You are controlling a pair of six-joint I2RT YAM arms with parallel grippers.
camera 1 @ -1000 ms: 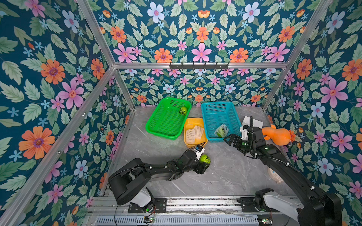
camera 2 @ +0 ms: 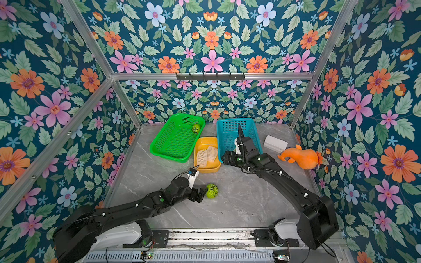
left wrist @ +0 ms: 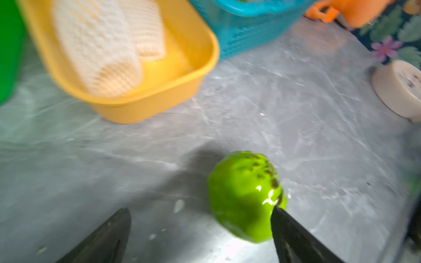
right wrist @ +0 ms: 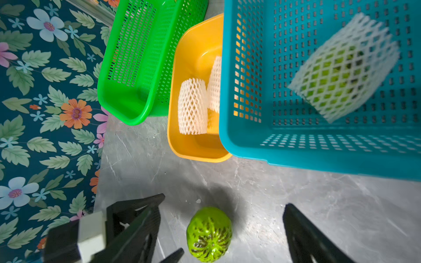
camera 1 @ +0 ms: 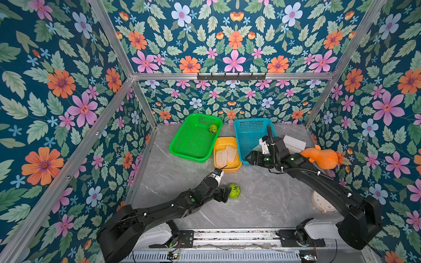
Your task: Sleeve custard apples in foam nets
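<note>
A green custard apple (camera 1: pixel 234 190) sits bare on the table, just beside my open left gripper, whose fingers are empty. My right gripper hangs over the front of the teal basket, fingers parted, with that apple showing below between them. In the teal basket (right wrist: pixel 236 52) lies another apple inside a white foam net (right wrist: pixel 342 65). The yellow tray (camera 1: pixel 215 166) holds white foam nets (right wrist: pixel 193 105). One more apple (camera 1: pixel 212 128) is in the green basket (camera 1: pixel 184 144).
An orange plush toy (camera 2: pixel 307 158) and a white box (camera 2: pixel 275 143) lie at the right. A round cream object (left wrist: pixel 394 87) is near the right front, partly behind the arm. The left part of the table is clear.
My left gripper has moved back and left, leaving the apple uncovered on the table. My right gripper has moved left over the teal basket's front edge.
</note>
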